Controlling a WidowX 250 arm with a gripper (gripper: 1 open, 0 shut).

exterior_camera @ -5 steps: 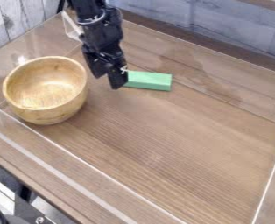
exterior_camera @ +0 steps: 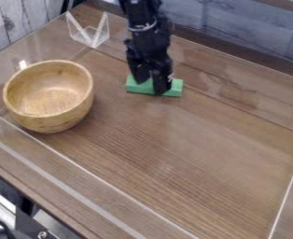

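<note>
My black gripper (exterior_camera: 149,73) hangs from the top centre, its fingers down over a green rectangular block (exterior_camera: 167,87) in the upper middle of the wooden table. Its tips are at or just above the block; whether they touch it or how far they are apart I cannot tell.
A large tan wooden bowl (exterior_camera: 47,114) sits at the left. A clear plastic stand sits at the upper left edge. The right and lower parts of the table (exterior_camera: 199,168) are clear.
My gripper has moved right from beside the bowl to over the green block. The block looks unmoved.
</note>
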